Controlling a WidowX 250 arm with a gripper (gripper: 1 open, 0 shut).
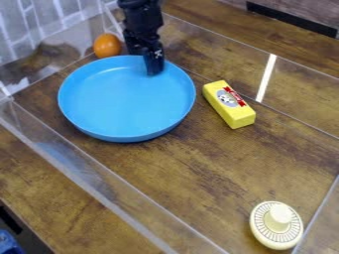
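A black gripper [146,52] reaches down from the top of the view to the back rim of a large blue plate [126,97]. Its fingertips are dark and small, and I cannot tell whether they are open or shut, or whether anything is between them. An orange round object [107,46] sits just left of the gripper, behind the plate. A yellow box [229,105] with a printed label lies to the right of the plate.
A cream round object [276,226] with a raised centre stands at the lower right. The wooden table [172,189] is clear below the plate. Clear edging runs along the left.
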